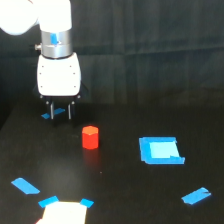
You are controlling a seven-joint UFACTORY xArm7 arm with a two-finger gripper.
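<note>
A red block (90, 137), hexagonal in outline, stands on the dark table left of the middle in the camera view. Above and to the left of it hangs my white gripper (61, 111), pointing down. Its two thin dark fingers are apart, and nothing shows between them except the table and a bit of blue tape behind. The gripper and the block do not appear to touch.
To the right lies a pale square (162, 150) edged with blue tape. Blue tape strips (25, 186) lie at the front left and front right. A pale object (64, 214) is cut off at the bottom edge. The table between block and square is clear.
</note>
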